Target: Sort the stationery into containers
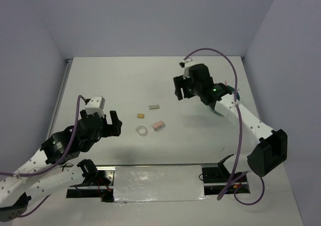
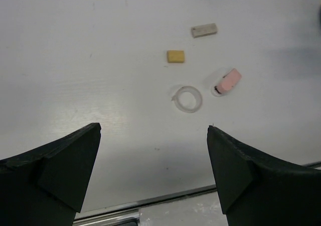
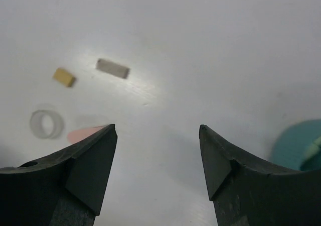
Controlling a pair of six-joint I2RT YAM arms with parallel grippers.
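Note:
On the white table lie a grey eraser [image 1: 154, 107], a yellow block [image 1: 140, 115], a clear tape roll [image 1: 142, 130] and a pink correction tape [image 1: 158, 125], grouped near the middle. My left gripper [image 1: 109, 125] hangs open left of them, nothing between its fingers in the left wrist view. My right gripper [image 1: 180, 88] is above the table to their upper right, open and empty. The teal round container [image 3: 288, 148] shows at the right edge of the right wrist view; in the top view my right arm mostly hides it.
The table's back and left areas are clear. Walls bound the sides and back. Along the front edge are a metal rail [image 2: 150, 199] and cables.

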